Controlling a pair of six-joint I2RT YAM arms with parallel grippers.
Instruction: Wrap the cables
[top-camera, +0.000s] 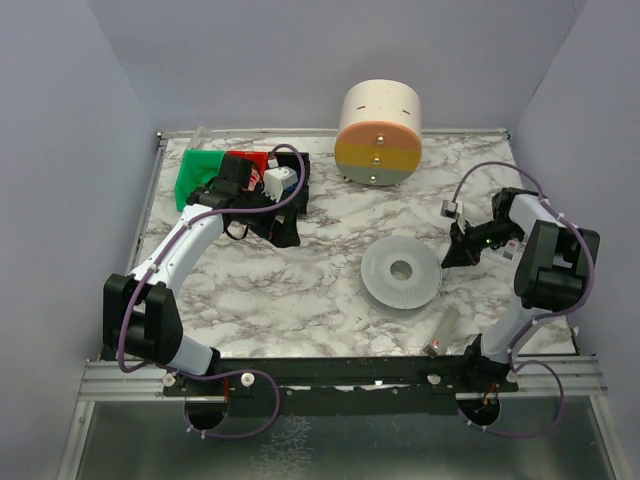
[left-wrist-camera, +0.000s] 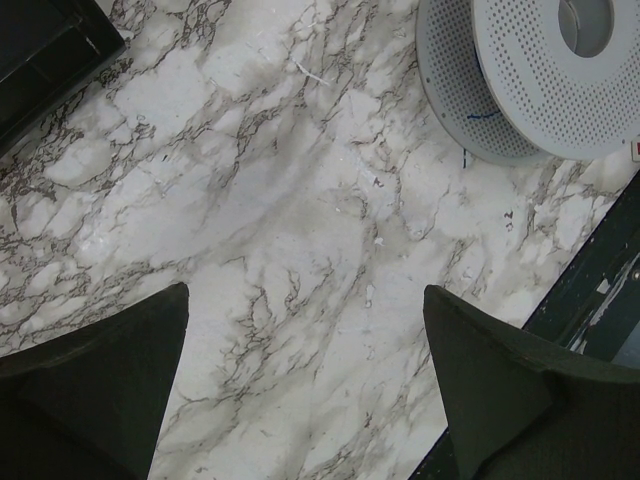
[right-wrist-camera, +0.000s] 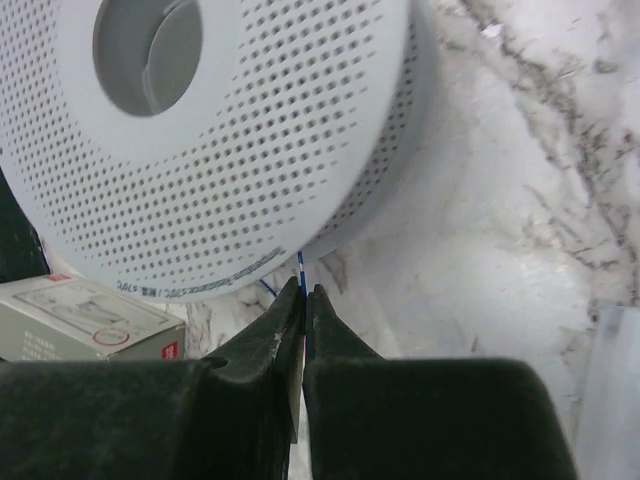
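Observation:
A pale grey perforated spool lies on the right-middle of the marble table. A thin blue cable runs from its rim down to my right gripper, which is shut at the spool's right side, fingertips together on the cable. In the left wrist view a short blue piece also shows between the spool's discs. My left gripper stands open over bare table, left of the spool, with nothing between its fingers.
Green, red and black bins stand back left. A white cylinder with coloured drawers is at the back. A small, narrow printed box lies below the spool. The middle-left table is clear.

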